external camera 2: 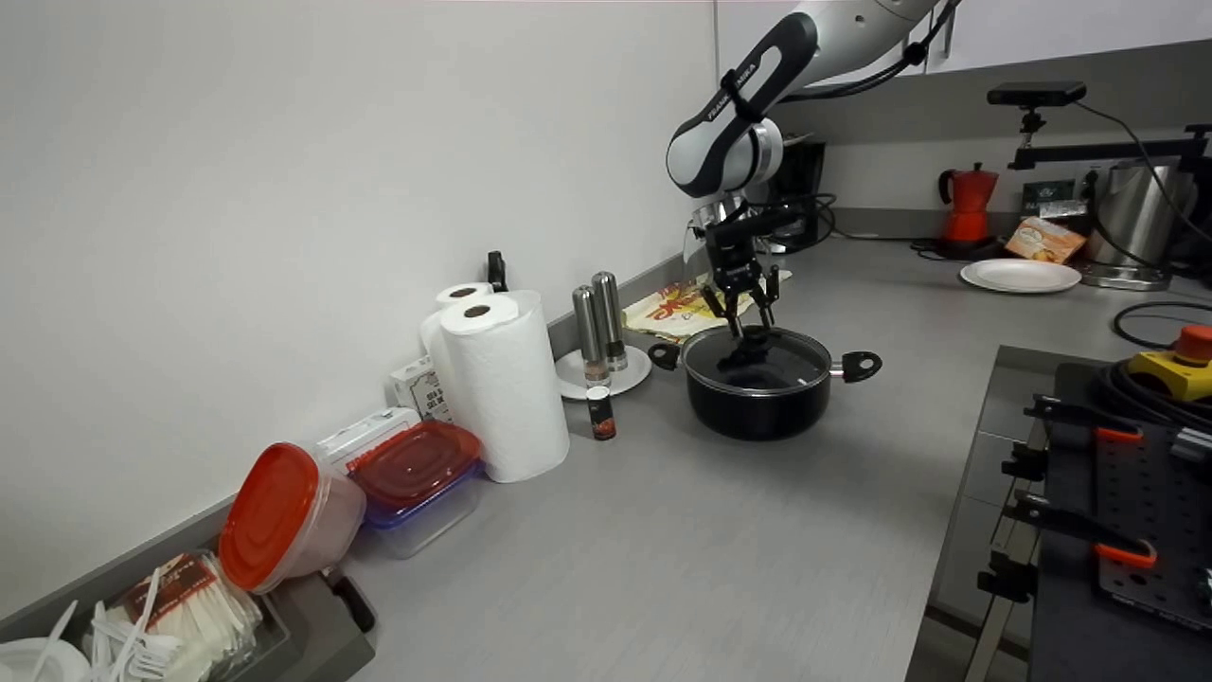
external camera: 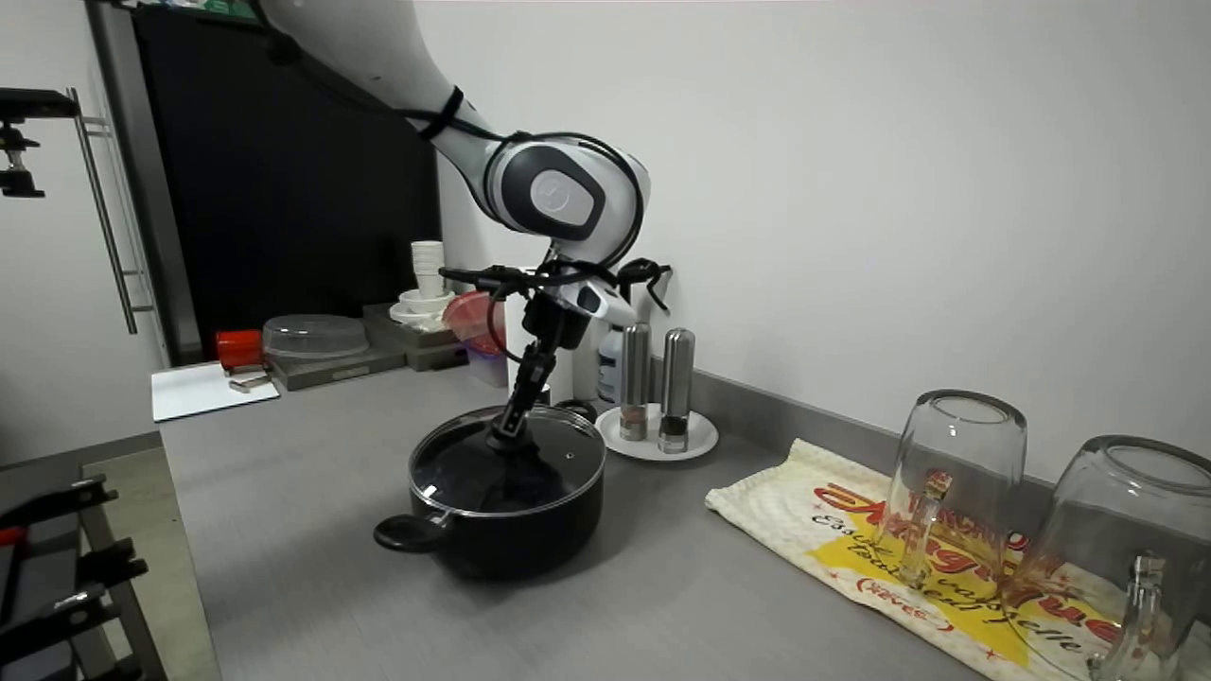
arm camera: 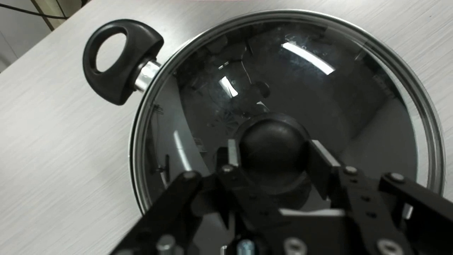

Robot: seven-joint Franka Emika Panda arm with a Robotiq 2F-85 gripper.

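Note:
A black pot [external camera: 517, 550] with a glass lid [external camera: 460, 460] stands on the grey counter. The lid lies flat on the pot, its dark round knob [arm camera: 271, 146] at the centre. My gripper reaches down over the lid with its fingers part open. One finger [arm camera: 233, 153] is at the left side of the knob and the other is at its right, both very close; whether the pads press on it is hard to tell. From the opposite side, the gripper [external camera 2: 752, 328] also appears down at the knob. A side handle [arm camera: 121, 59] juts from the pot.
Behind the pot, two steel mills [external camera: 676, 392] stand on a white plate [external camera: 701, 441]. A small spice jar [external camera 2: 601, 413] and paper towel rolls [external camera 2: 506, 392] are near the wall. Glass mugs [external camera: 959, 477] rest upside down on a printed cloth [external camera: 795, 499]. Open counter lies in front.

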